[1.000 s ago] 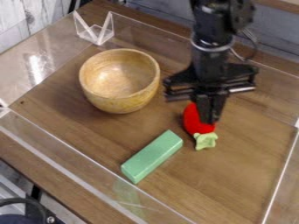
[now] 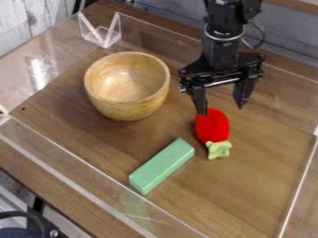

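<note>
My black gripper (image 2: 221, 93) hangs open over the back right of the wooden table, its two fingers spread wide with nothing between them. Just in front of and below it lies a red object (image 2: 211, 125) with a pale green leafy end (image 2: 218, 150), like a strawberry or radish. A large wooden bowl (image 2: 125, 85) stands to the left, and a mint-green rectangular block (image 2: 162, 167) lies diagonally at the front, left of the red object.
A clear angular holder (image 2: 99, 30) stands at the back left. The table (image 2: 248, 195) is bare at the front right and along the left front. A raised edge runs along the back.
My gripper has risen and moved back, away from the red object, which it overlapped in view earlier and which now shows fully. The other objects have stayed put.
</note>
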